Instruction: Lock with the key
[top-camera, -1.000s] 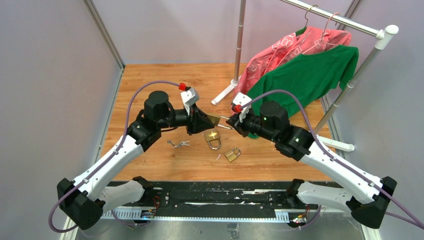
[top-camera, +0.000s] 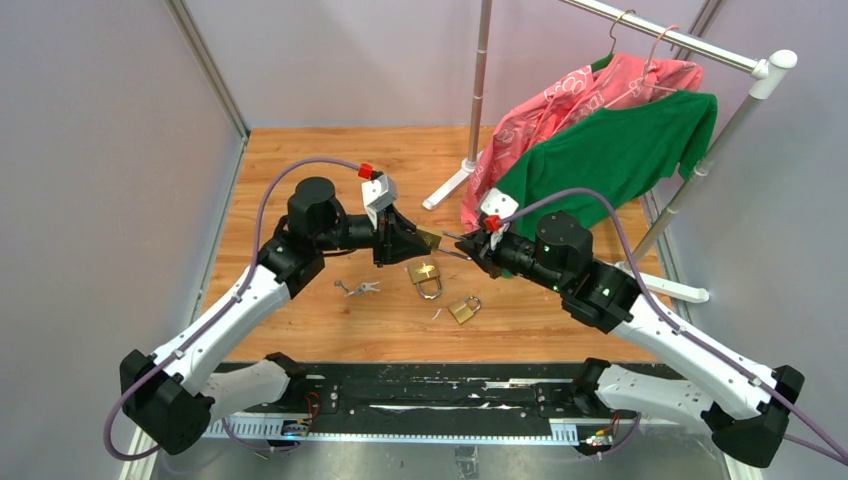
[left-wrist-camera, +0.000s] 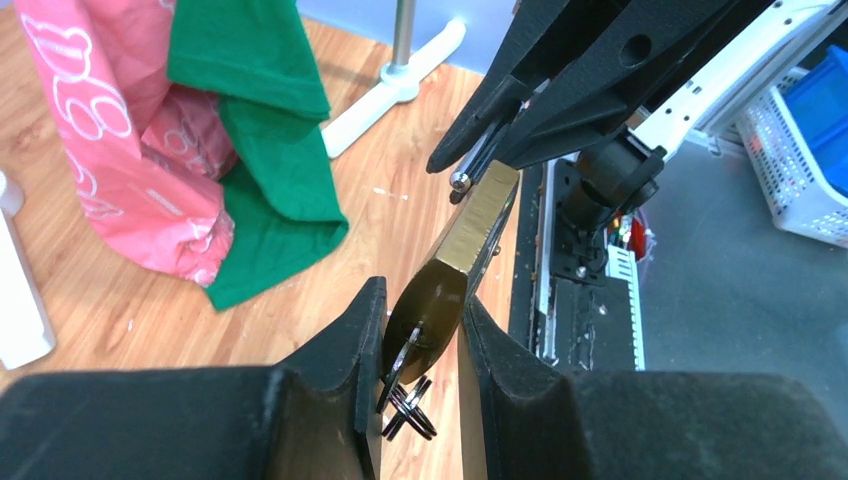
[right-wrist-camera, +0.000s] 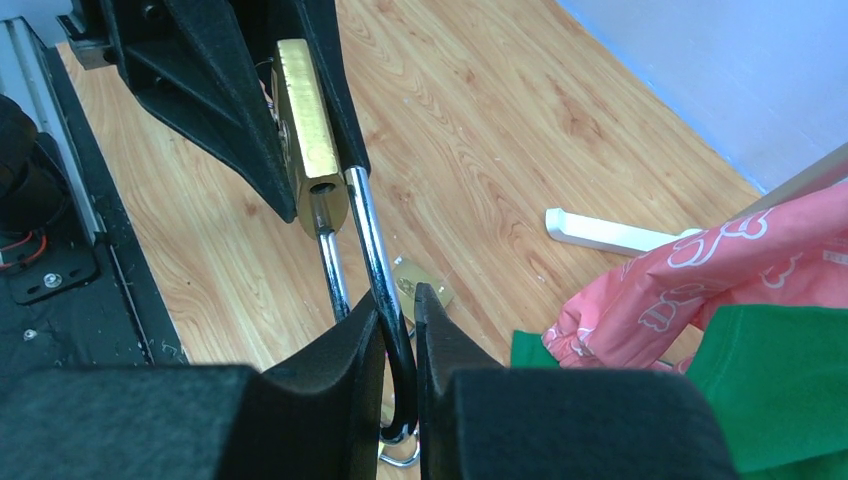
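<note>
A brass padlock (left-wrist-camera: 450, 265) is at my left gripper (top-camera: 418, 241), its body between that gripper's fingers; a key and ring (left-wrist-camera: 408, 405) show at its near end in the left wrist view. My right gripper (top-camera: 462, 243) faces it from the right, shut on the long steel shackle (right-wrist-camera: 380, 290), whose two legs point at the padlock body (right-wrist-camera: 312, 120). Two other brass padlocks (top-camera: 424, 274) lie on the wooden table (top-camera: 290, 180), with loose keys (top-camera: 357, 288) to their left.
A clothes rack (top-camera: 720, 145) with a pink garment (top-camera: 530, 120) and a green shirt (top-camera: 600, 160) stands at the back right, close behind my right arm. The table's left part and front strip are mostly clear.
My right arm has shifted slightly to the right over the last second. The left arm is nearly unchanged.
</note>
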